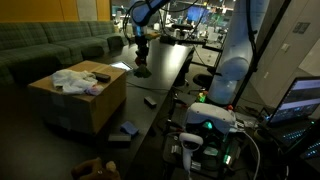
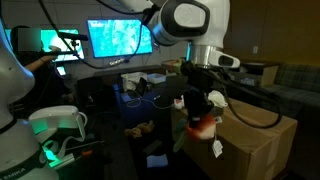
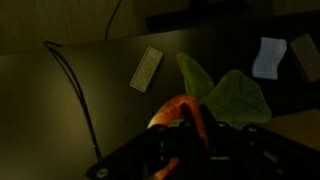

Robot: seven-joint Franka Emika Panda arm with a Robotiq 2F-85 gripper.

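My gripper (image 1: 140, 57) hangs above the dark table, beyond the right side of a cardboard box. It is shut on an orange-red toy (image 3: 172, 112) with green leaf-like flaps (image 3: 236, 97), seen in the wrist view. In exterior view 2 the toy (image 2: 203, 128) is a blurred reddish patch below the gripper, in front of the box. Its lower part looks dark green in exterior view 1. The dark fingers hide part of the toy in the wrist view, so its full shape cannot be told.
The cardboard box (image 1: 80, 108) carries a white cloth (image 1: 72, 81) and a dark item. A small block (image 3: 146, 69) and a pale blue cloth (image 3: 268, 58) lie on the table. A brown object (image 1: 95, 168) sits near the front, and a laptop (image 1: 296, 115) stands at right.
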